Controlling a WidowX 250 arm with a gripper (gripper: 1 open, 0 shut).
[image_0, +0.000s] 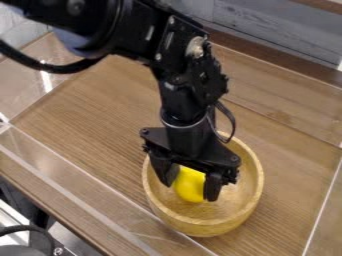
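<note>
A black robot arm comes down from the upper left to my gripper (194, 174), which is open over a round light-wooden bowl (234, 210) in the lower middle. Its fingers reach down into the bowl on either side of a yellow object (190, 188) lying there. The gripper partly hides the yellow object, and whether the fingers touch it is unclear.
The bowl stands on a wooden tabletop (94, 130), clear to the left and right. A pale wall runs along the back. Clear strips cross the left and right sides, and dark items and cables lie beyond the near left edge.
</note>
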